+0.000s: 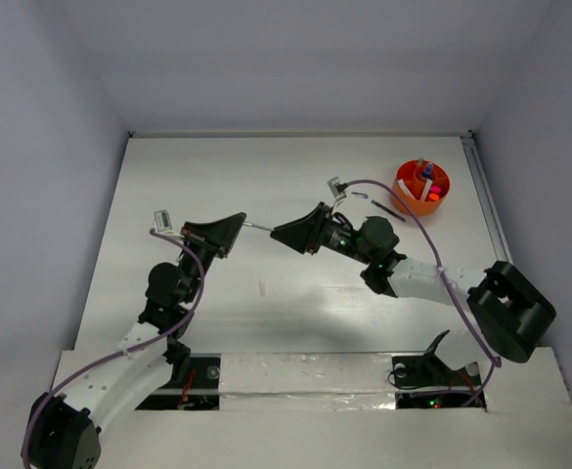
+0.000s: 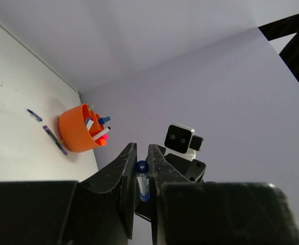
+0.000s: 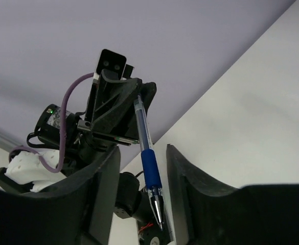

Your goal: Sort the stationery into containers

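My left gripper (image 1: 235, 223) is shut on a pen (image 1: 257, 227) with a blue grip (image 3: 151, 168), held horizontally in mid-air. My right gripper (image 1: 282, 234) faces it from the right, around the pen's other end; in the right wrist view its fingers stand apart either side of the pen. An orange container (image 1: 413, 200) at the back right holds markers and other stationery. A dark pen (image 1: 388, 211) and a short blue pen (image 2: 34, 115) lie on the table beside it.
Grey walls enclose the white table (image 1: 168, 171) at the back and sides. The table's back left and middle are mostly clear.
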